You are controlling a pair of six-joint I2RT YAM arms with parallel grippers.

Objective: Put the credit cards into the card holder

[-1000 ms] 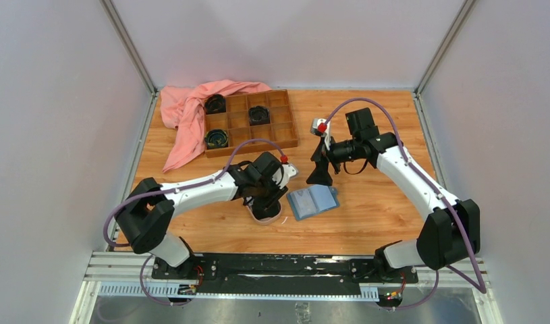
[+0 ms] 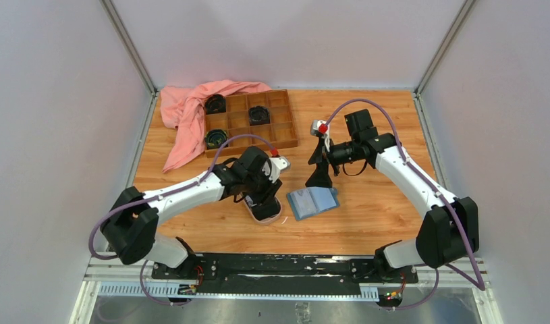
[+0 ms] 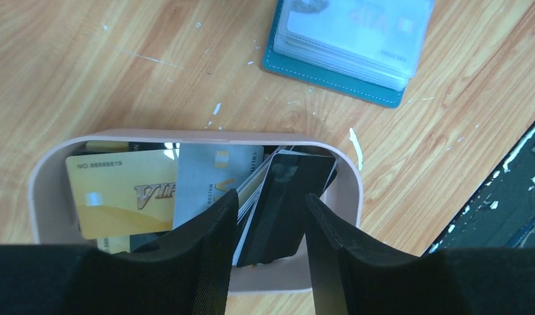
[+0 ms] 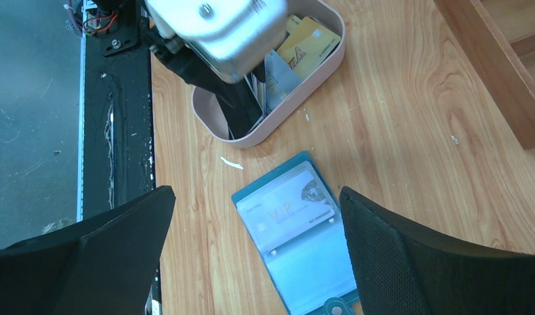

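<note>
A pale pink box (image 3: pixel 133 136) holds several cards; in the left wrist view a gold card (image 3: pixel 123 187), a light blue card (image 3: pixel 212 172) and a leaning black card (image 3: pixel 287 203) show. My left gripper stands open over the box, one finger on each side of the black card's near part; whether they touch it I cannot tell. The blue card holder (image 4: pixel 310 256) lies spread on the table, a VIP card (image 4: pixel 287 207) showing through its clear sleeve. My right gripper is open above the holder, nothing between its fingers.
Behind the arms is a wooden compartment tray (image 2: pixel 285 125) with dark round items in some cells. A pink cloth (image 2: pixel 184 125) lies to its left. The table (image 2: pixel 387 209) is bare right of the holder.
My left arm has drawn back to the left over the box, uncovering more of the black card in the top view. The right arm and the card holder stay where they were.
</note>
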